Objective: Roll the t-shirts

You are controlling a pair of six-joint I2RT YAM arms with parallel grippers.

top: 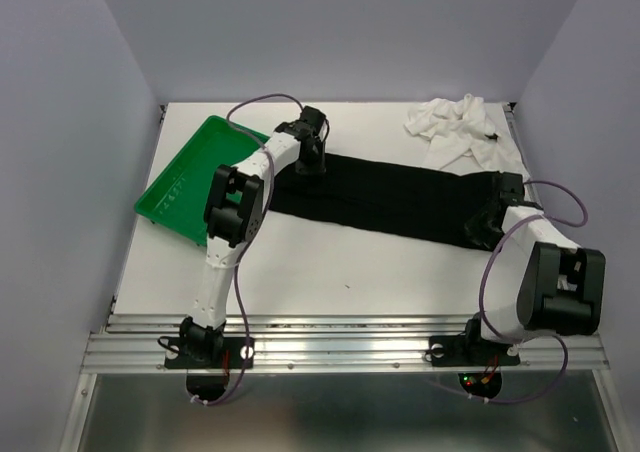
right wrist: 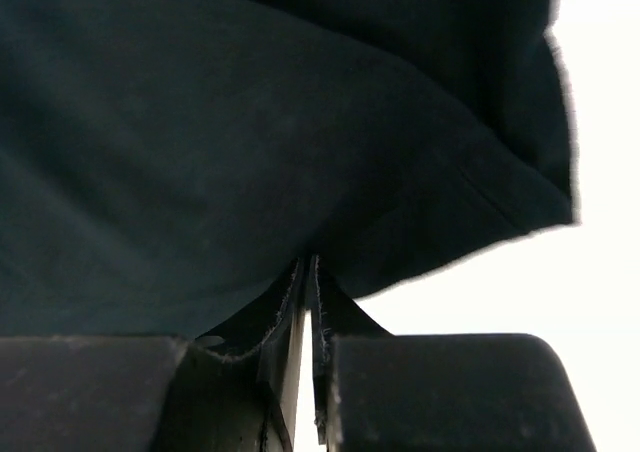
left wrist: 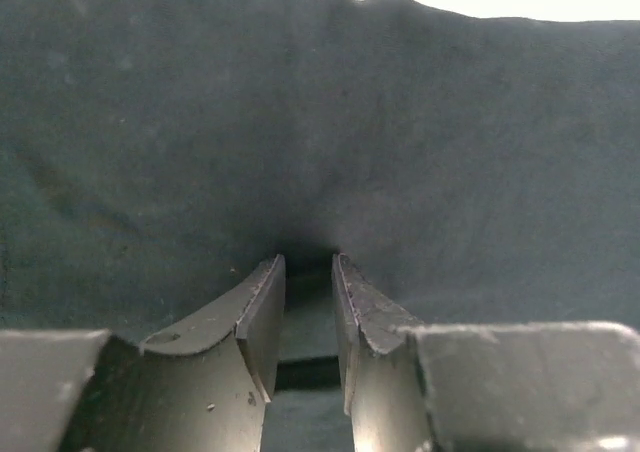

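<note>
A black t-shirt (top: 390,194) lies as a long folded strip across the table in the top view. Over its left end is my left gripper (top: 312,164); in the left wrist view its fingers (left wrist: 262,317) stand close together on dark cloth, pinching a fold between them. At the strip's right end, my right gripper (top: 484,230) is down on the near corner. The right wrist view has its fingertips (right wrist: 291,282) pressed together at the cloth's edge, shut on the fabric. The t-shirt's far left end is partly covered by the left arm.
A green tray (top: 160,194), empty where visible, stands at the left, partly behind the left arm. Crumpled white cloth (top: 450,127) lies at the back right, next to the strip's far edge. The white table (top: 370,282) in front of the strip is clear.
</note>
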